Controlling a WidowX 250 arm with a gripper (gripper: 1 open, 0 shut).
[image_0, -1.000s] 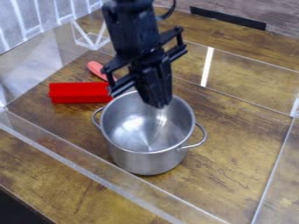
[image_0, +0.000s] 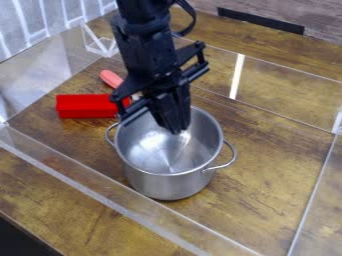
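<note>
A steel pot (image_0: 168, 170) with two wire handles stands on the wooden table, its inside mostly empty to view. My dark gripper (image_0: 171, 118) hangs over the pot's back part, its lower tips at or just above the rim; it looks shut, with nothing visible between its fingers. A red block (image_0: 88, 106) lies behind the pot to the left, and a pink object (image_0: 112, 78) lies further back, partly hidden by the gripper.
The wooden table (image_0: 274, 150) is clear to the right of the pot. Clear panels or edges run along the left and front, and a white railing stands at the back left.
The arm has shifted slightly over the last second, its tips staying over the pot. The pot and red block look unmoved.
</note>
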